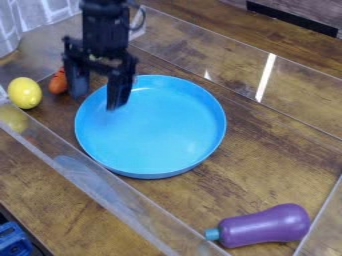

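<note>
The black gripper (99,72) hangs at the upper left, over the back-left rim of a blue plate (150,130), its fingers apart. Just left of it an orange carrot (58,82) is partly hidden behind the gripper. A yellow lemon-like object (24,92) lies further left. A purple eggplant-like object (263,225) lies at the lower right, outside the plate. The plate holds nothing visible.
A clear barrier edge crosses the lower left, and another runs along the right. A blue object (11,243) shows at the bottom-left corner. The wooden surface right of the plate is free.
</note>
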